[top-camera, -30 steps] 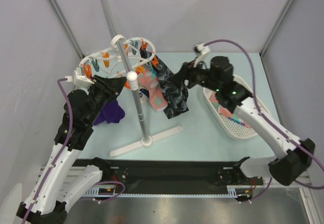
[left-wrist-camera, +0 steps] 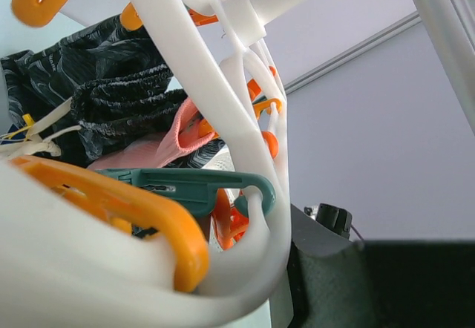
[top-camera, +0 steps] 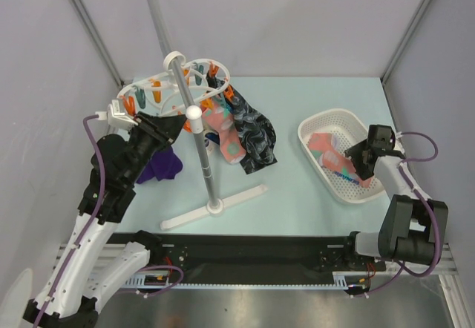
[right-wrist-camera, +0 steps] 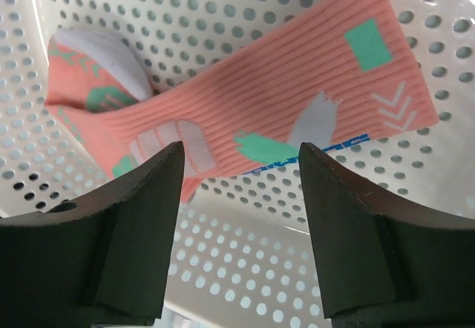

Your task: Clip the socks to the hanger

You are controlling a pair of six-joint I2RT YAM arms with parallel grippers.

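The white round hanger (top-camera: pixel 223 76) with orange and green clips hangs on a stand at left. A pink sock (top-camera: pixel 226 135) and black patterned shorts (top-camera: pixel 256 139) hang from it. My left gripper (top-camera: pixel 167 126) is at the hanger's near rim; its fingertips are hidden in the wrist view, so what it holds is unclear. In the white basket (top-camera: pixel 308 128) lies a pink sock (right-wrist-camera: pixel 274 98). My right gripper is open above it, nothing between its fingers.
A purple cloth (top-camera: pixel 159 165) lies left of the stand's pole (top-camera: pixel 208 179). The stand's foot (top-camera: pixel 245 194) crosses the table's front left. The table between stand and basket is clear.
My right arm has swung right from beside the hanging socks to the basket and has come down over the pink sock. The left arm looks unchanged.
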